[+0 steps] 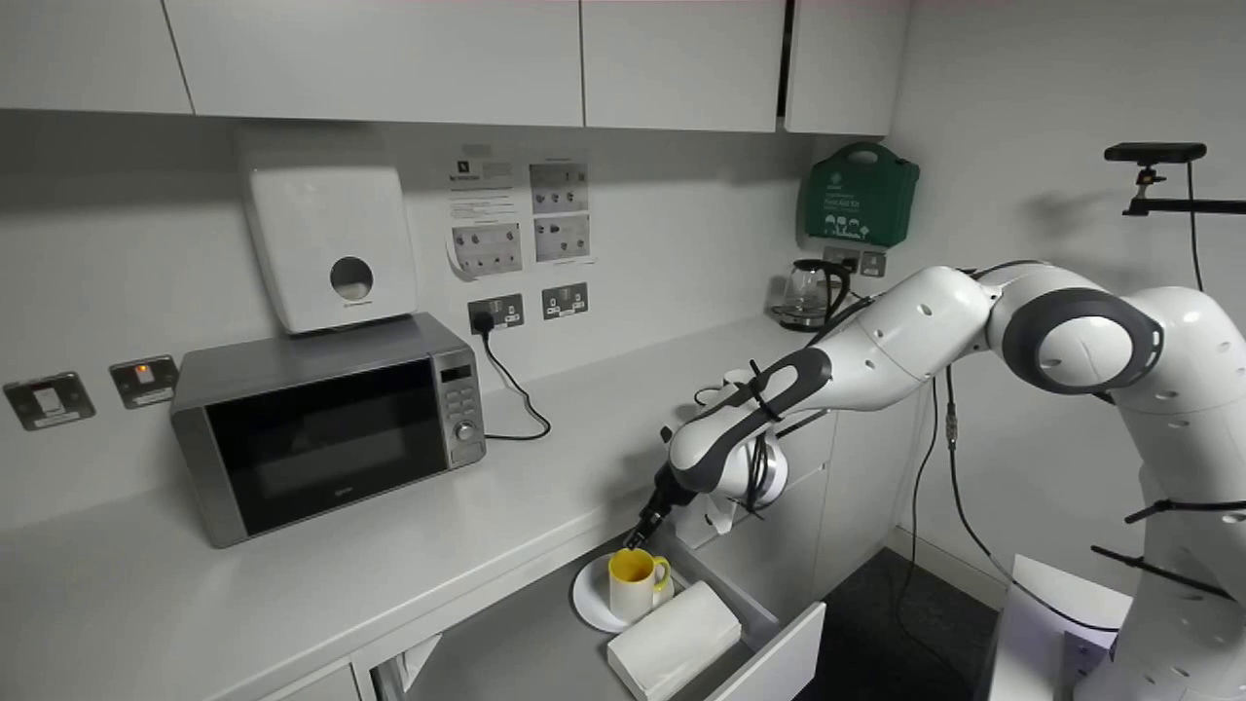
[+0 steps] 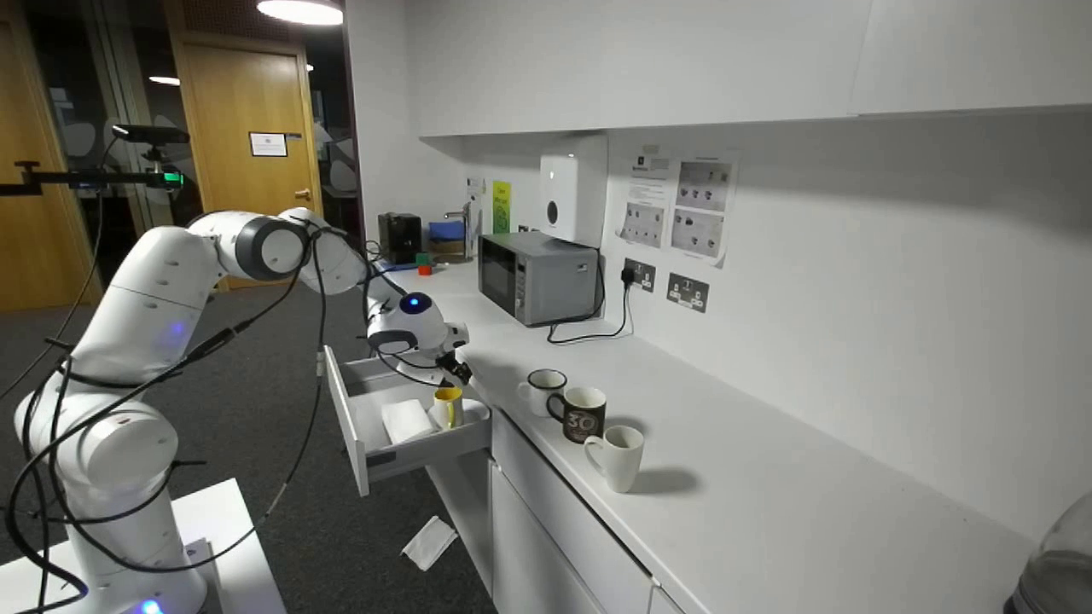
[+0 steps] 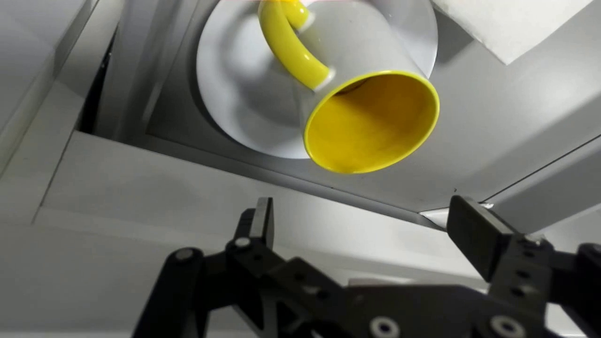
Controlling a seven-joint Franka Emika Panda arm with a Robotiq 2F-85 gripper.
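A white mug with a yellow inside and yellow handle stands upright on a white plate in the pulled-out drawer. In the wrist view the mug shows its yellow mouth, with the handle toward the upper left and the plate under it. My gripper is open, its fingers wide apart and nothing between them. The mug's rim lies just beyond the fingertips. From outside, the gripper hangs at the mug's back side near the counter edge; whether it touches the rim cannot be told.
A white packet lies in the drawer beside the plate. Several mugs, one a dark mug, stand near the counter's edge. A microwave is against the wall. The counter behind the drawer is largely clear.
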